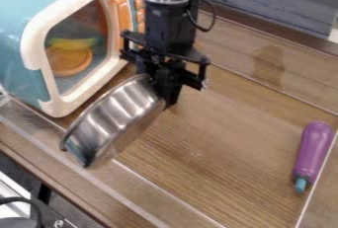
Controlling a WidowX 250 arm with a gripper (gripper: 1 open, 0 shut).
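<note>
My black gripper (165, 69) is in the upper middle of the camera view, holding a steel pot (113, 121) by its rim. The pot hangs tilted on its side, below and left of the gripper, in front of the toy microwave (53, 84). Where the fingers grip is partly hidden.
The light blue and white microwave stands at the left, with orange and yellow items behind its window. A purple toy eggplant (313, 153) lies at the right. The wooden table (224, 173) is clear in the middle. A black cable is at the bottom left corner.
</note>
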